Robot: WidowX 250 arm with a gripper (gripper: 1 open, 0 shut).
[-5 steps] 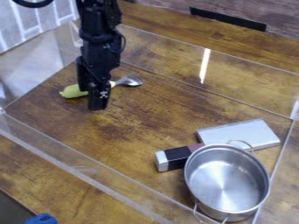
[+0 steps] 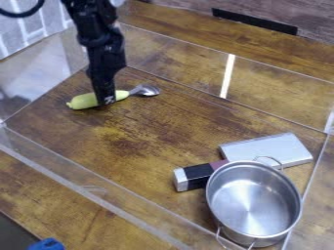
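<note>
My dark gripper (image 2: 104, 98) is low over the left side of the wooden tray, at a yellow-green long object (image 2: 81, 102). A metal spoon (image 2: 144, 91) lies just right of it. The fingertips are dark and small in view; I cannot make out whether anything is between them.
A steel pot (image 2: 255, 205) sits at the lower right, with a silver rectangular block (image 2: 274, 149) and a black-and-white block (image 2: 194, 177) beside it. Clear walls edge the work area. The middle is bare wood.
My gripper has moved a little left and back, from in front of the yellow-green object to right over it. The other objects look unmoved.
</note>
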